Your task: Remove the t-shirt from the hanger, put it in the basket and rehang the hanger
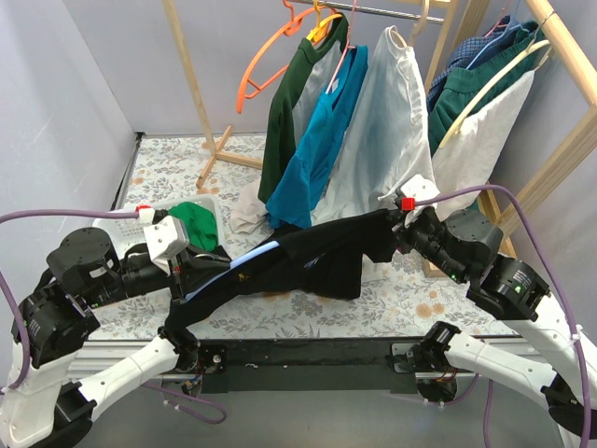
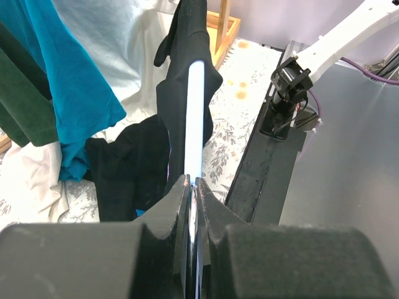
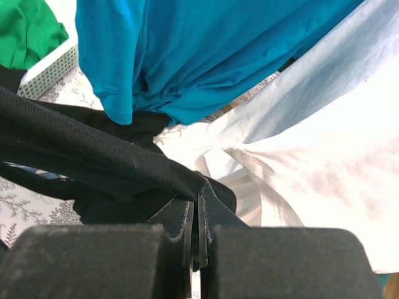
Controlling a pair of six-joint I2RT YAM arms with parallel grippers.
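Note:
A black t-shirt (image 1: 322, 266) is stretched between my two arms above the patterned table. Out of its cloth, towards my left arm, runs a light blue hanger (image 2: 194, 124); the far end of this hanger is hidden inside the shirt. My left gripper (image 1: 189, 277) is shut on the metal hook at the hanger's middle, as the left wrist view shows. At the other side my right gripper is shut on a pinched fold of the shirt, which is pulled taut towards the left.
Behind the shirt hang a blue garment (image 1: 317, 140), a dark green one (image 1: 287, 112) and a pale one (image 1: 382, 131) on the rack. A white basket (image 3: 53, 70) with green cloth stands at the left. Bare table (image 1: 420, 303) shows in front.

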